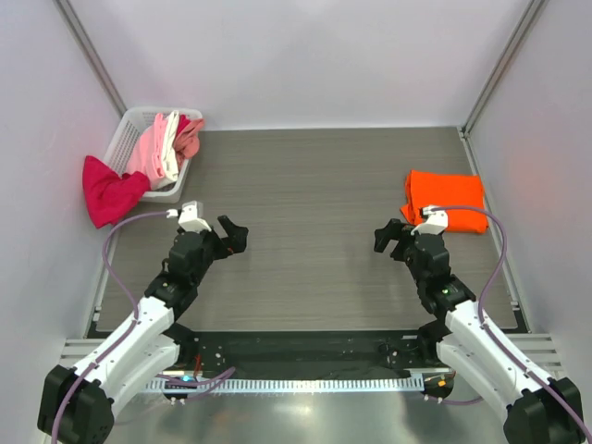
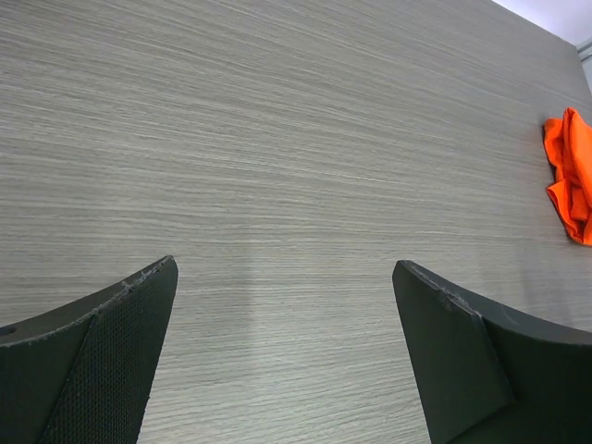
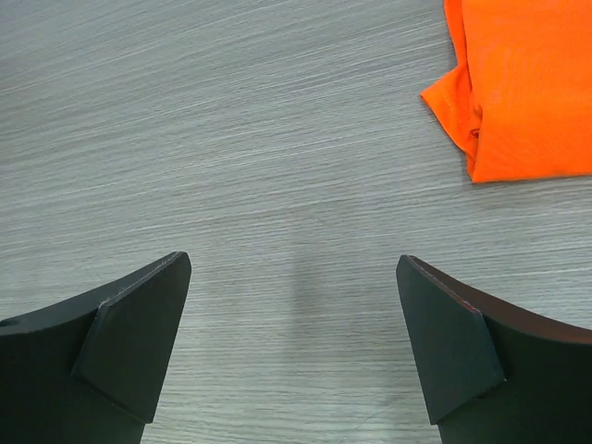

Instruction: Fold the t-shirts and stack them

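Folded into a flat rectangle, an orange t-shirt [image 1: 446,191] lies at the right of the table, with a small flap sticking out at its left edge. That same orange shirt [image 3: 532,102] fills the upper right of the right wrist view. Pink, white and red shirts [image 1: 166,148] are heaped in a white basket at the back left, and a crimson shirt [image 1: 112,191] hangs over its near side. My left gripper [image 1: 237,233] is open above bare table, right of the basket. Also open and empty, my right gripper [image 1: 385,237] stands just left of the orange shirt.
The white basket [image 1: 124,139] stands against the left wall. Between the two arms the grey table [image 1: 305,213] is clear from front to back. Walls close in the left, back and right sides.
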